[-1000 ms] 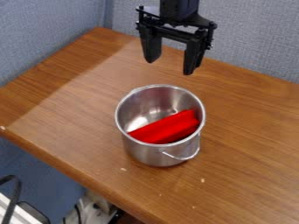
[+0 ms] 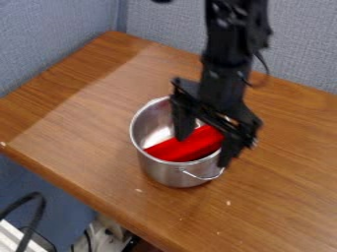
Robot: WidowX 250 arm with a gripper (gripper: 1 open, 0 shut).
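Observation:
A steel pot (image 2: 164, 168) with a thin wire handle stands on the wooden table, holding a long red object (image 2: 178, 148). My black gripper (image 2: 206, 130) is open and hangs over the pot, its fingers at or inside the rim around the red object; whether they touch it is unclear. The gripper hides part of the pot's back and of the red object.
The wooden table (image 2: 73, 108) is clear to the left and right of the pot. Blue-grey padded walls stand at the back and left. Cables and white hardware lie below the table's front-left edge.
My gripper has come down and forward from above the back of the table to over the pot, still open. The pot and red object look unmoved.

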